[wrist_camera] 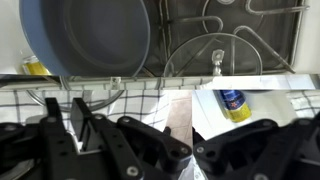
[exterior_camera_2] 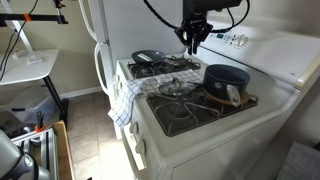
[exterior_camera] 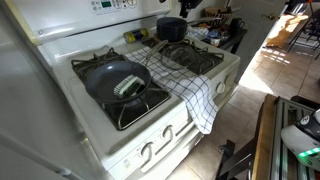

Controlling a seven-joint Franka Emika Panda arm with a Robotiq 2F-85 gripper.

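My gripper (exterior_camera_2: 190,46) hangs above the stove in exterior view 2, over the glass lid (exterior_camera_2: 178,88) and left of the dark blue pot (exterior_camera_2: 226,80). At the top of exterior view 1, its tip (exterior_camera: 184,12) stands over the pot area (exterior_camera: 172,29). In the wrist view the gripper has its fingers drawn close together; what lies between them cannot be made out. The lid's knob (wrist_camera: 217,58) shows in that view, beside the pot (wrist_camera: 95,35). A dark frying pan (exterior_camera: 118,82) sits on a front-left burner, a small light-coloured thing inside it.
A checkered towel (exterior_camera: 196,100) hangs over the oven front. A yellow bottle (exterior_camera: 135,36) stands on the stove's back strip. A round wooden trivet lies under the pot. Near the robot stands a wooden table edge (exterior_camera: 265,140).
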